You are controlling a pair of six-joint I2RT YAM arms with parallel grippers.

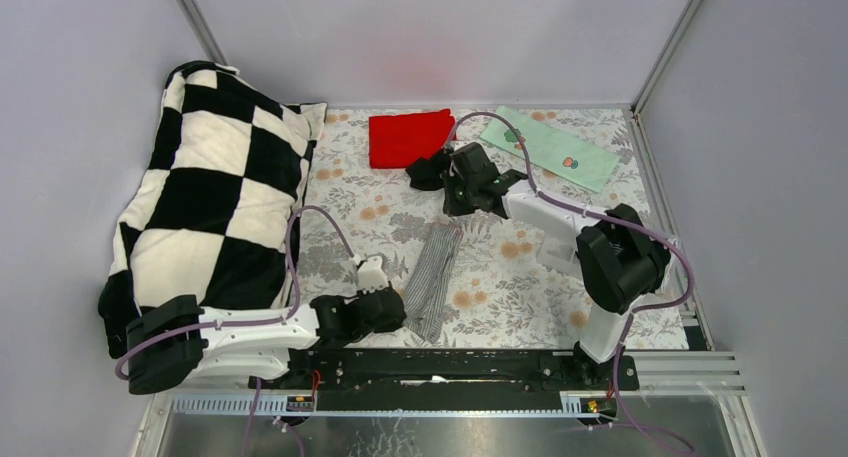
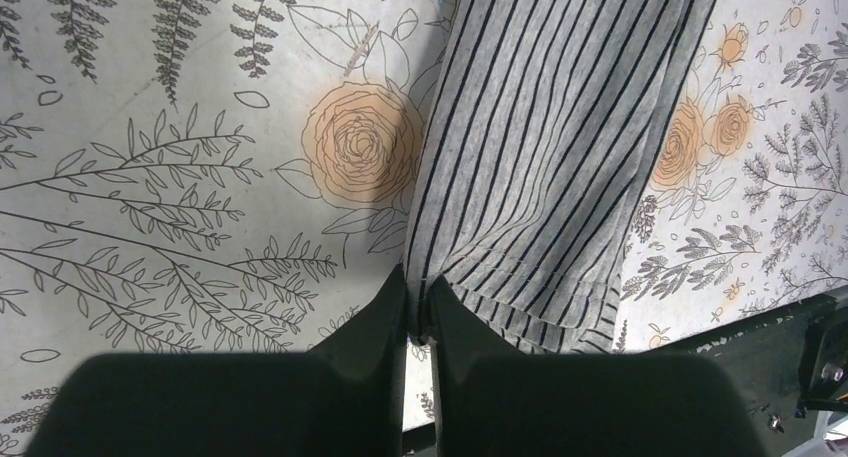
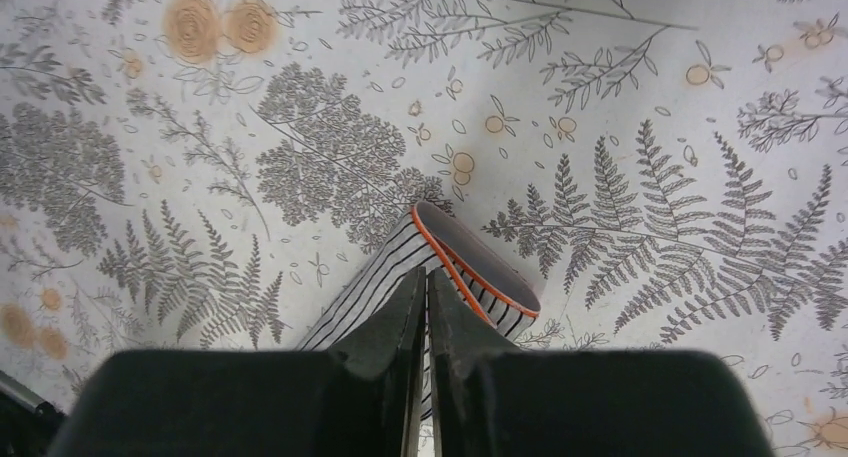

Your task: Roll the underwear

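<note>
Grey underwear with dark stripes [image 1: 433,282] lies folded into a long narrow strip on the patterned table. In the left wrist view, my left gripper is shut on the near left corner of the underwear [image 2: 545,177]. My right gripper is over the far end, its fingers close together with at most a narrow gap; whether they are fully shut is unclear. From the right wrist view, the orange-edged opening [image 3: 475,267] of the cloth stands apart from the fingertips, and no cloth shows pinched between them.
Beyond the right gripper lie a red cloth [image 1: 405,140], a black cloth [image 1: 426,173] and a green cloth [image 1: 555,149]. A checkered cushion [image 1: 215,192] fills the left side. Bare table lies on both sides of the underwear.
</note>
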